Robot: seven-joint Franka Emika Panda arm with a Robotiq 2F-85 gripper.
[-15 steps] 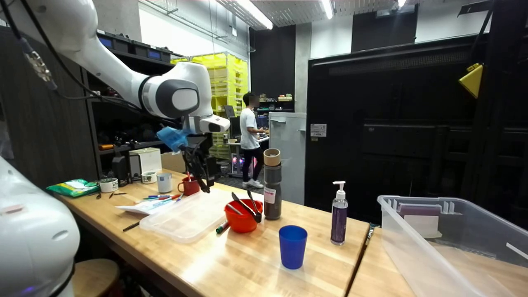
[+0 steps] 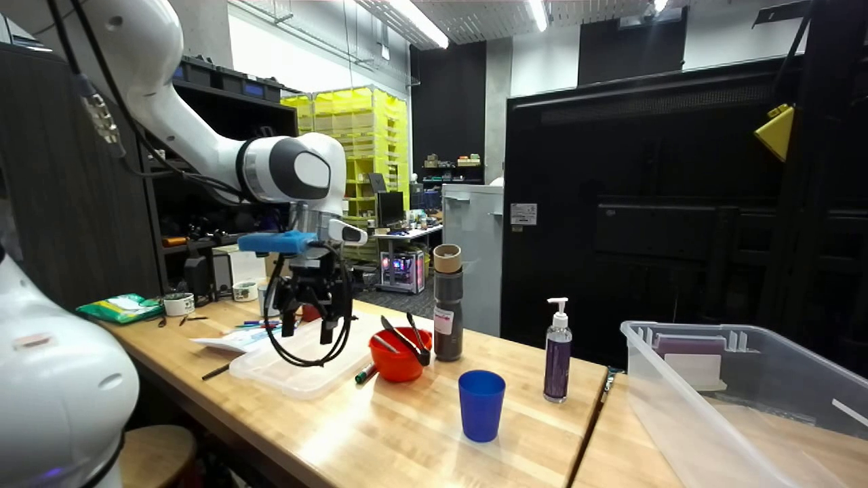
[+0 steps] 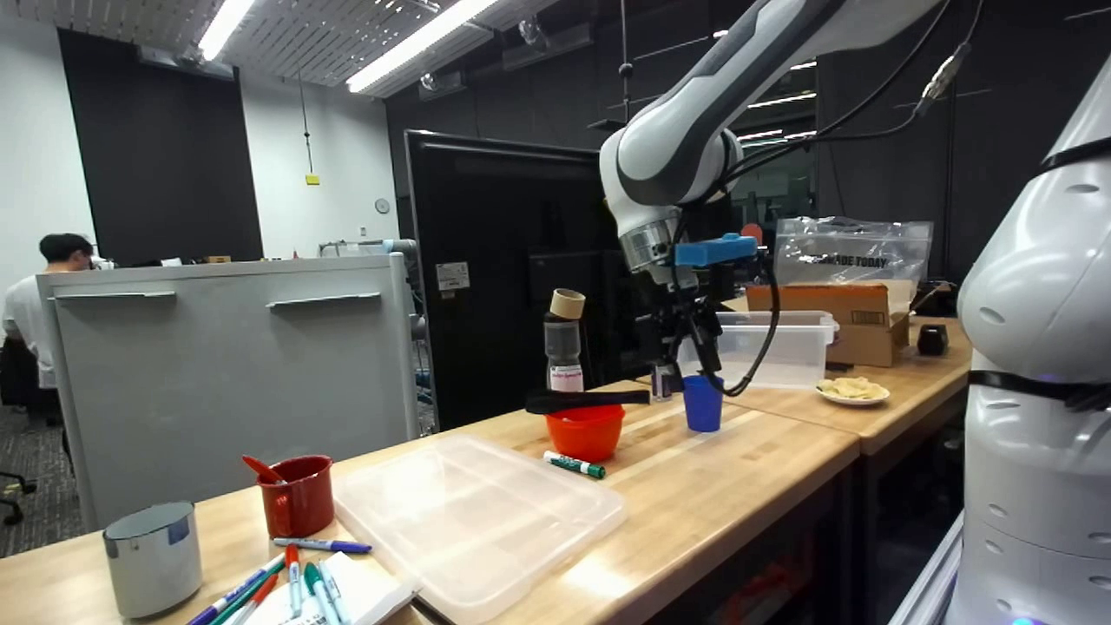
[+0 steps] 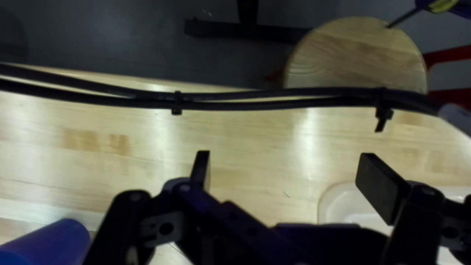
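Observation:
My gripper (image 2: pixel 308 329) is open above the table, with its fingers pointing down and wide apart. Only bare wood and one corner of a clear lid show between them in the wrist view (image 4: pixel 289 176). In exterior view 1 a blue cup (image 2: pixel 481 407) stands upright, well to the right of the gripper. An orange-red bowl (image 2: pixel 396 362) holding tongs or utensils is nearer to it. The flat translucent plastic lid or tray (image 2: pixel 285 370) lies on the table. A green marker (image 3: pixel 575 464) rests between tray and bowl.
A dark bottle (image 2: pixel 448 325) and a pump bottle (image 2: pixel 557 358) stand tall near the back edge. Beyond them is a large clear bin (image 2: pixel 692 407). A red mug (image 3: pixel 299 498) and several pens crowd one end. The front of the table is bare.
The gripper has turned from a slant to pointing straight down, and sits slightly lower and further left in exterior view 1. Tabletop objects look unmoved.

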